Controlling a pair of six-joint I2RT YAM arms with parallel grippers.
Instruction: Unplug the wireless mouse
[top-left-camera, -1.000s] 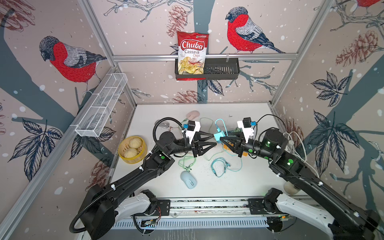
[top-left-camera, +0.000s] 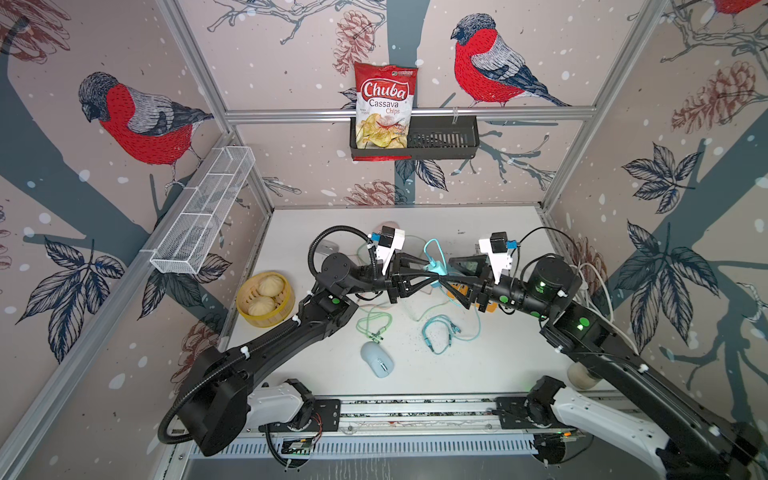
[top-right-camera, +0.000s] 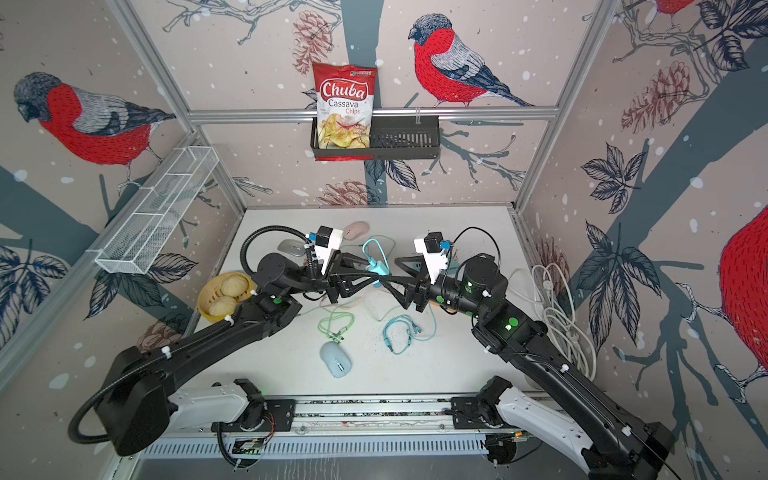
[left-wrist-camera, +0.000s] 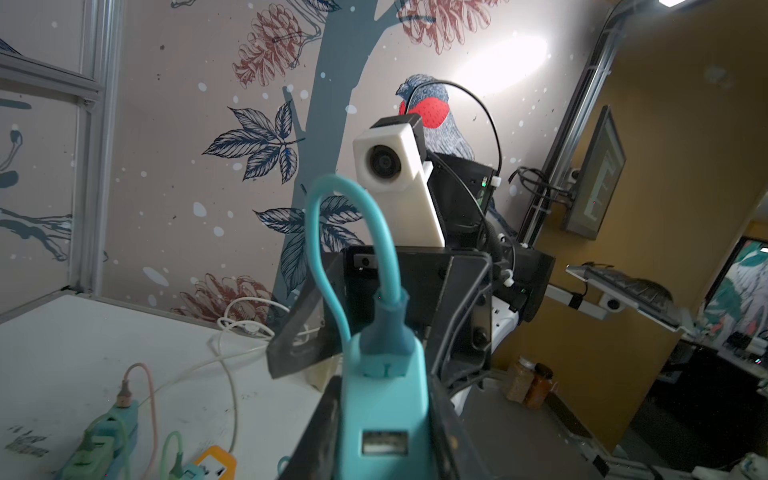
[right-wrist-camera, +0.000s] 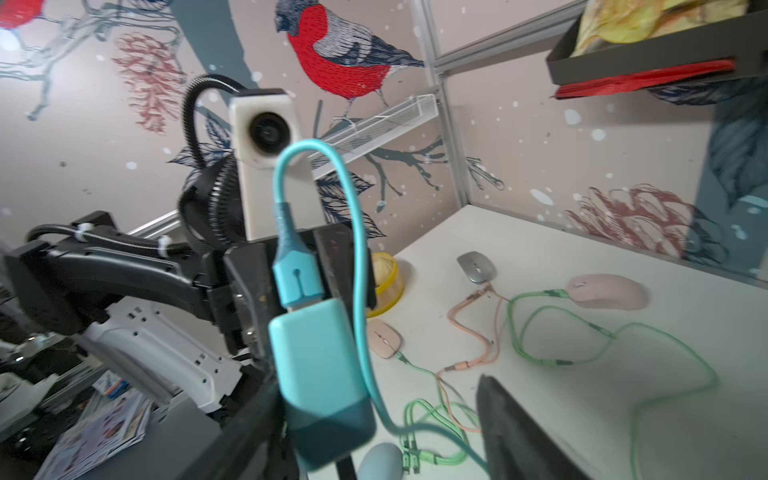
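A cyan charger block (left-wrist-camera: 384, 424) with a looped cyan cable (right-wrist-camera: 336, 172) is held upright in the air between the two grippers, a connector at its top. My left gripper (top-left-camera: 428, 276) is shut on the block. My right gripper is at the same block, its fingers parted around it in the right wrist view; whether they touch it is unclear. Below, a blue mouse (top-left-camera: 376, 358) lies on the white table (top-left-camera: 504, 352), with pink mice (right-wrist-camera: 604, 292) and a grey mouse (right-wrist-camera: 476, 264) farther back.
Green, pink and cyan cables (top-left-camera: 440, 332) are spread over the middle of the table. A yellow basket (top-left-camera: 260, 308) with buns is at the left. A power strip (left-wrist-camera: 104, 440) and white cables (top-right-camera: 560, 320) lie to the right.
My left gripper has moved right and up onto the charger block. My right gripper has opened somewhat around it.
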